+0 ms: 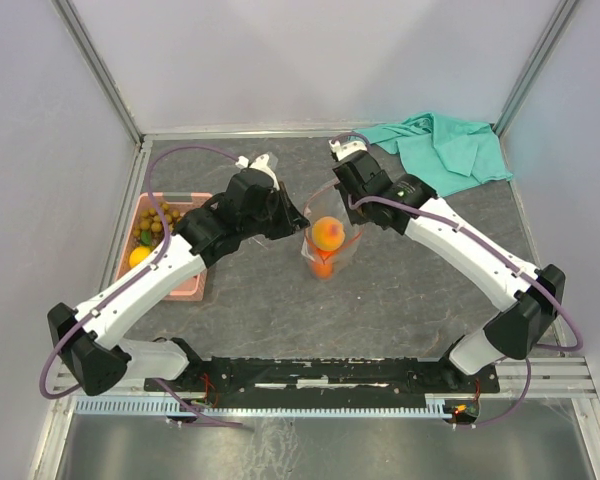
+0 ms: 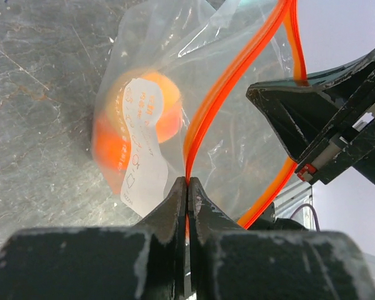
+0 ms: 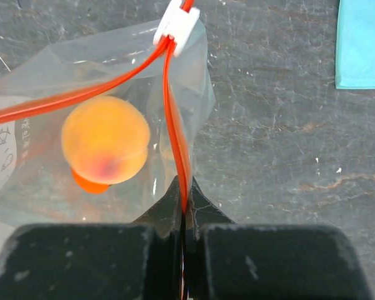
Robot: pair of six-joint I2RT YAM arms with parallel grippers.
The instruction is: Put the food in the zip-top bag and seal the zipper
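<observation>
A clear zip top bag (image 1: 312, 256) with an orange zipper rim hangs between my arms, its mouth spread open. Inside are a yellow-orange peach-like fruit (image 1: 328, 234) and, below it, an orange fruit (image 1: 322, 264). My left gripper is shut on one side of the bag's rim. On the opposite side, my right gripper is shut with the orange rim strip running between its fingers. A white zipper slider (image 3: 177, 25) sits at the rim's far corner in the right wrist view. The printed label (image 2: 144, 147) faces the left wrist camera.
At the left stands a pink basket (image 1: 187, 289) with grapes (image 1: 163, 213) and a yellow fruit (image 1: 139, 256), partly behind my left arm. A teal cloth (image 1: 445, 155) lies at the back right. The table's front middle is clear.
</observation>
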